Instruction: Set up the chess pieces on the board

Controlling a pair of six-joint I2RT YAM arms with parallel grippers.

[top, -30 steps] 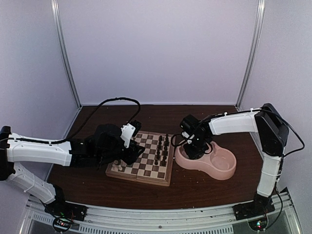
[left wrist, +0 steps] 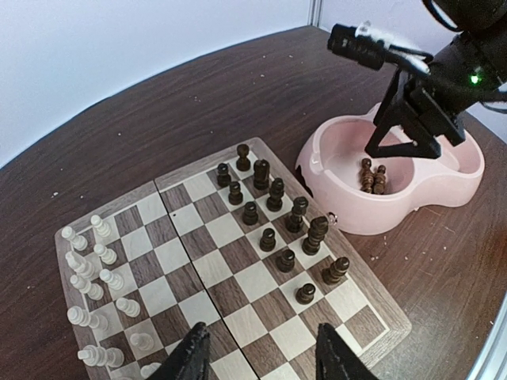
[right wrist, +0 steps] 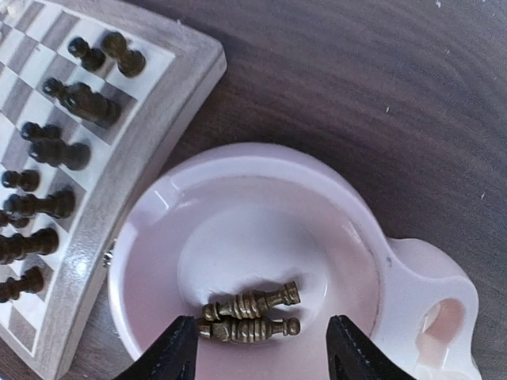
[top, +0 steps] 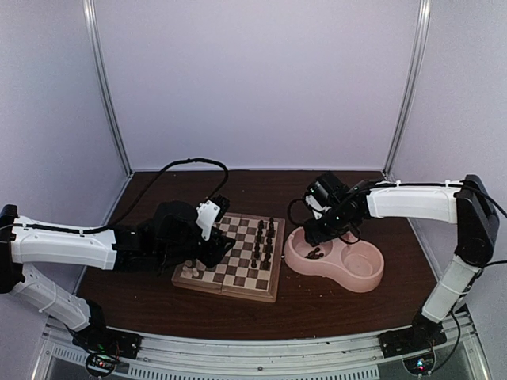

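The chessboard has two rows of dark pieces standing along its right side and white pieces along its left. In the pink bowl, two dark pieces lie on their sides close together: the upper piece and the lower piece. My right gripper is above this bowl with its fingers apart, and nothing is held between them. Over the board, my left gripper stands open and empty, its fingers above bare squares.
The bowl's second compartment looks empty. A raised pink rim stands close beside the board's right edge. Bare dark tabletop lies behind the board.
My right arm has drawn back to the right and up from the bowl, uncovering the pieces inside. My right gripper has shifted slightly right over the bowl. The left arm stayed still.
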